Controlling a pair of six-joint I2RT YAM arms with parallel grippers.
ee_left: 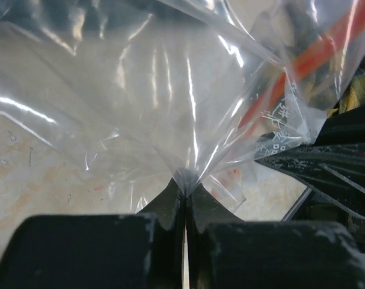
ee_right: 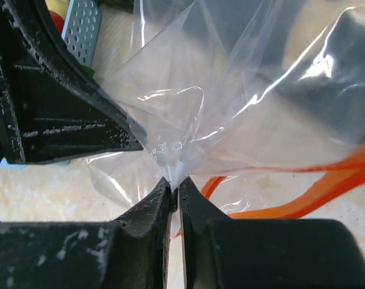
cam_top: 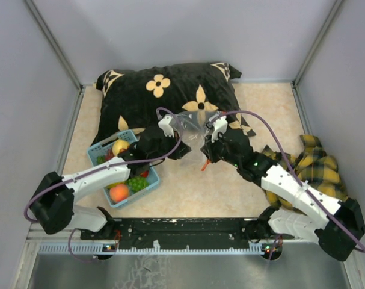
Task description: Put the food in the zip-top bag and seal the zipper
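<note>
A clear plastic zip top bag (cam_top: 194,125) with an orange-red zipper strip (ee_right: 314,195) is held up between my two grippers. My left gripper is shut on a gathered fold of the bag film. At the bag's other side, my right gripper has film bunched between its fingertips, which stand very close together. No food shows inside the bag. The food lies in a blue basket (cam_top: 153,180) at the left: an orange fruit (cam_top: 119,192), green grapes (cam_top: 137,183) and a yellow fruit (cam_top: 119,146). My left arm covers part of it.
A black cushion with flower patterns (cam_top: 164,90) lies behind the bag. Yellow-and-black checked cloth (cam_top: 320,168) is heaped at the right. Bare table (cam_top: 200,198) shows in front, between the arms.
</note>
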